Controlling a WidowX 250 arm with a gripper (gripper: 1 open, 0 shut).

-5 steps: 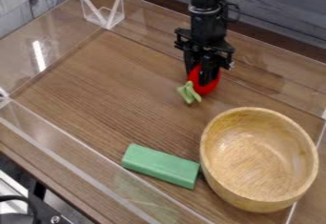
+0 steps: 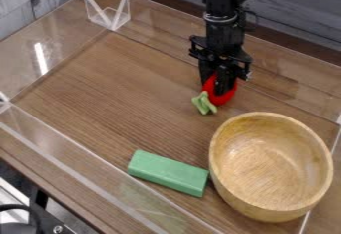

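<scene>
The black robot arm reaches down from the top centre, its gripper shut on a red object with a green part sticking out toward the lower left, likely a strawberry or similar toy. The fingers partly hide the red object. It is over the wooden table, above and left of the wooden bowl.
The large tan wooden bowl fills the lower right. A green block lies at the bottom centre. A clear plastic piece stands at the upper left. The left and middle of the table are clear.
The gripper and the red object have shifted slightly to the right. The bowl and green block have not moved.
</scene>
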